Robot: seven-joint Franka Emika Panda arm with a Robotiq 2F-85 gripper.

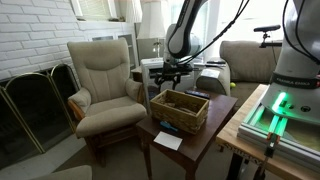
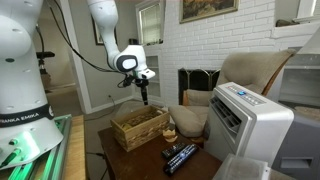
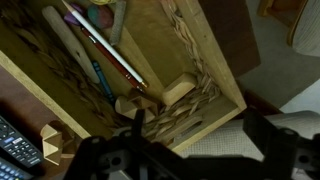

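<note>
A wicker basket with a wooden rim (image 1: 196,119) stands on the dark table. Over its far left part hangs my gripper (image 1: 170,80), clear of the rim and open, with nothing seen between its fingers. From above, the wrist view shows the basket's wooden rim (image 3: 215,127) running toward a corner near the gripper. Inside lie a pale wooden block (image 3: 179,88), a darker faceted block (image 3: 135,104), a red pencil (image 3: 121,65), a dark blue pen (image 3: 103,80) and a small colourful ball (image 3: 99,17). The fingers hide the area close to that corner.
Beside the basket lie a faceted wooden block (image 3: 57,143) and a black remote (image 3: 20,150). A white sheet of paper (image 1: 168,140) is at the table's near edge. An armchair (image 1: 104,80) and a white appliance (image 2: 243,122) stand close by.
</note>
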